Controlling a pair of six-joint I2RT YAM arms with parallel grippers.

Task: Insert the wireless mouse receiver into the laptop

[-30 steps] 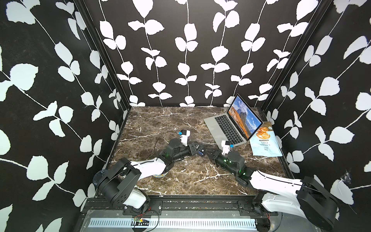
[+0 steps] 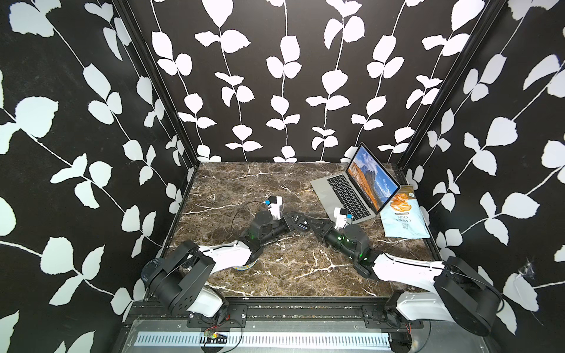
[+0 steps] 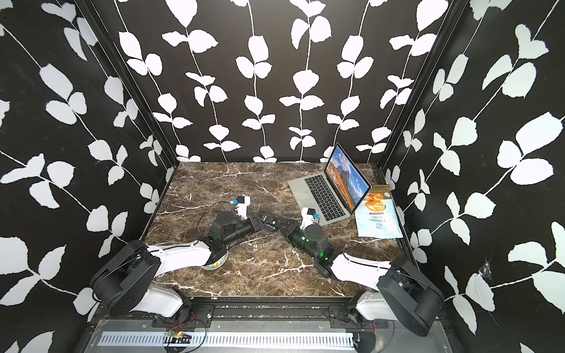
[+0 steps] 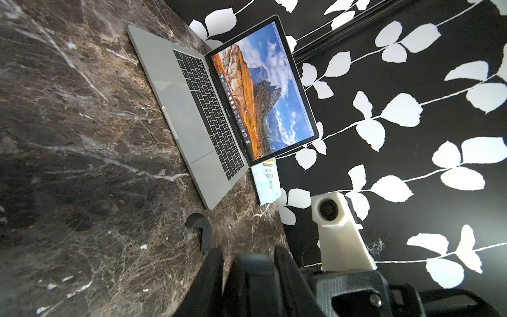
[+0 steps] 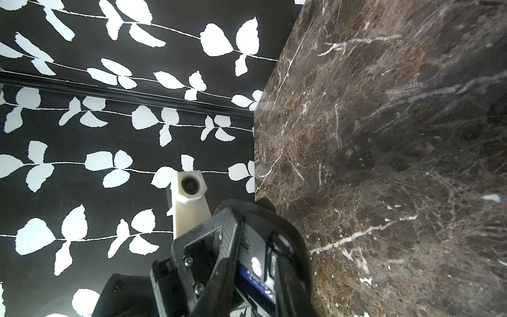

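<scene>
Near the middle of the table, my left gripper [image 2: 298, 222] is shut on the black mouse [image 5: 301, 243]. The mouse's underside is open in the right wrist view, with a blue battery [image 5: 256, 282] showing inside. My right gripper reaches right up to this opening. Its fingers [image 5: 221, 282] stand a little apart, and what lies between them is hard to make out against the mouse. I cannot pick out the receiver in any view. The open laptop [image 4: 184, 113] rests at the back right, its screen lit, beyond both grippers.
A light-blue chips bag [image 2: 404, 217] lies right of the laptop. A dark curved piece [image 4: 200, 227] shows near the laptop's front corner in the left wrist view. A round object [image 3: 214, 263] is partly hidden under the left arm. The table's back left is clear.
Both grippers have shifted slightly left together, staying close to each other. The right forearm has swung a little up and left. Laptop and bag have not moved.
</scene>
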